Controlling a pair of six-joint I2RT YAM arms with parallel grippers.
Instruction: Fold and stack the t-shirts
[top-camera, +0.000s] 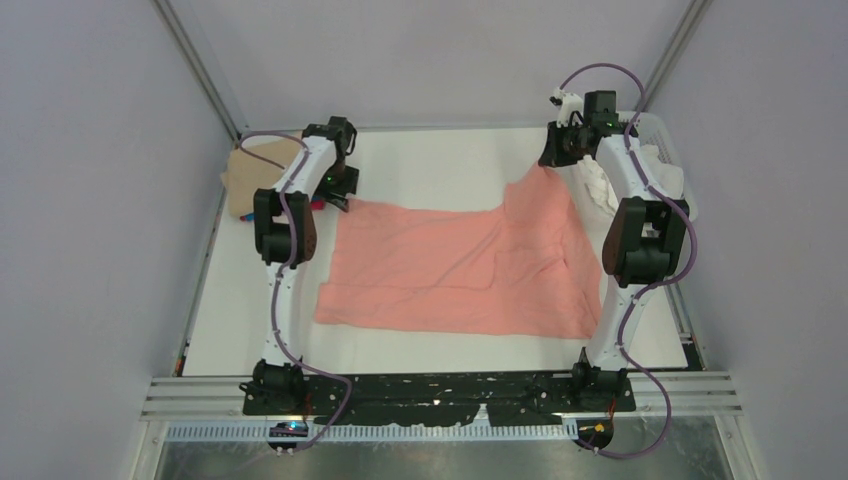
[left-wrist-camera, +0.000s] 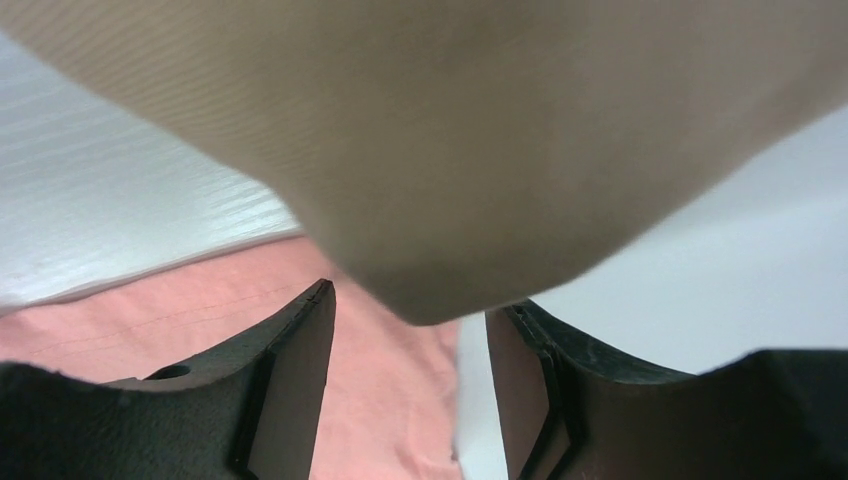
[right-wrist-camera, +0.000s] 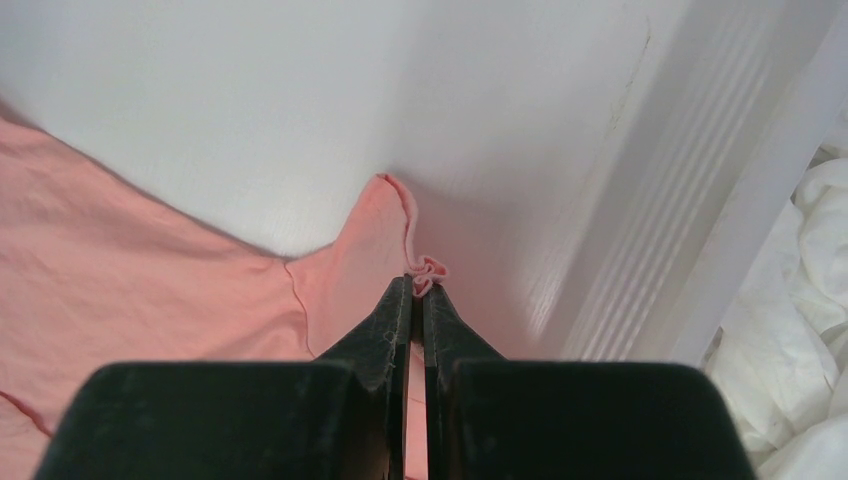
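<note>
A salmon-pink t-shirt (top-camera: 420, 250) lies spread over the middle of the white table, its right part lapped over in folds. At the back right, my right gripper (top-camera: 549, 163) is shut on the shirt's raised upper edge; bunched pink fabric (right-wrist-camera: 395, 225) pokes out past its fingertips. My left gripper (top-camera: 345, 196) is at the shirt's upper left corner. In the left wrist view its fingers (left-wrist-camera: 300, 370) stand apart above the pink cloth (left-wrist-camera: 370, 400), and no fabric shows gripped. A blurred brown surface (left-wrist-camera: 450, 150) covers much of that view.
A tan cloth (top-camera: 255, 180) is at the back left, beside the left arm. A white basket (top-camera: 655, 130) with white cloth (top-camera: 665, 180) stands at the back right, close to the right gripper. Bare table (top-camera: 440, 165) lies behind the shirt.
</note>
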